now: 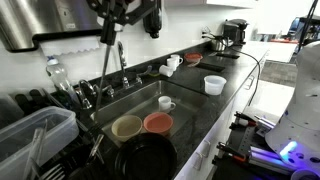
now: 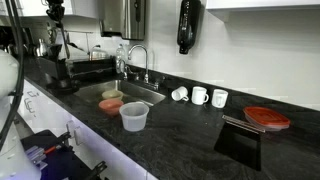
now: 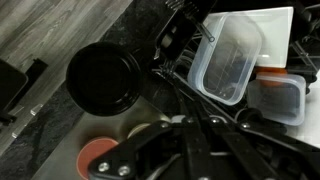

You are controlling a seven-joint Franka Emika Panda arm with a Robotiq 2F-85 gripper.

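Observation:
My gripper (image 1: 110,18) is high at the upper left of exterior view 1, shut on a long thin utensil (image 1: 103,66). The utensil hangs down, slightly tilted, in front of the sink's left end; its exact kind cannot be made out. In exterior view 2 the gripper (image 2: 55,14) shows at the top left corner. From the wrist view, the dark fingers hide most of what they grasp. Below lie a round black pan (image 3: 103,79) and a clear plastic container (image 3: 226,62).
A sink (image 2: 143,94) holds a white mug (image 1: 166,103), a beige bowl (image 1: 127,127) and a reddish bowl (image 1: 158,123). A white tub (image 2: 134,117) stands beside it on the black counter. Mugs (image 2: 199,96) and a red dish (image 2: 267,118) sit farther along. A faucet (image 1: 122,55) rises behind the sink.

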